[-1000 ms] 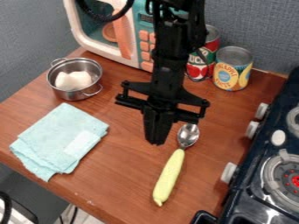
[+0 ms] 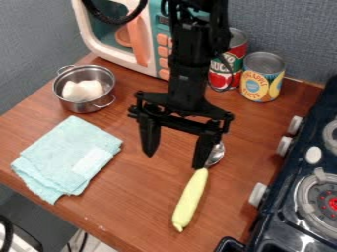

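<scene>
My black gripper (image 2: 175,150) hangs in the middle of the camera view over the wooden counter, its two fingers spread open with nothing visible between them. Its right finger is just above a silver spoon (image 2: 216,155). A yellow banana or corn-like object (image 2: 190,201) lies below the spoon, pointing toward the front. A folded light-blue cloth (image 2: 63,157) lies at the left, and a metal pot (image 2: 83,91) holding a white round item is at the back left.
Two cans (image 2: 262,79) stand at the back right near a toy-like microwave (image 2: 125,30). A black stove (image 2: 313,197) fills the right edge. Bare counter (image 2: 129,202) is free at the front middle.
My gripper has shifted slightly and opened, with its fingers now farther apart in view than one second ago. The objects have not visibly moved.
</scene>
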